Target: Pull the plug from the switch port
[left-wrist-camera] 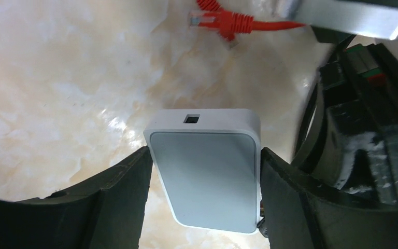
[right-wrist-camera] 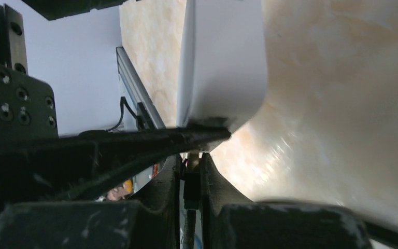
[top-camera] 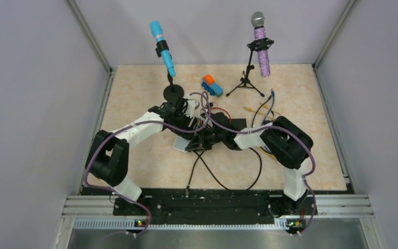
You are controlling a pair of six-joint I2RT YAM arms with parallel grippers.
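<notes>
The white switch with a grey face sits between the two fingers of my left gripper, which is shut on it. One small empty port shows in the switch's far edge. In the right wrist view, my right gripper is shut on the black plug of a dark cable, close to the switch's end. A dark left finger crosses in front of the plug's tip, so whether it is still in a port cannot be told. From above, the switch shows only partly beneath both grippers.
A red cable lies beyond the switch. The black cable loops over the front of the table. A toy car and two microphones on stands are at the back; blue and yellow cables lie right.
</notes>
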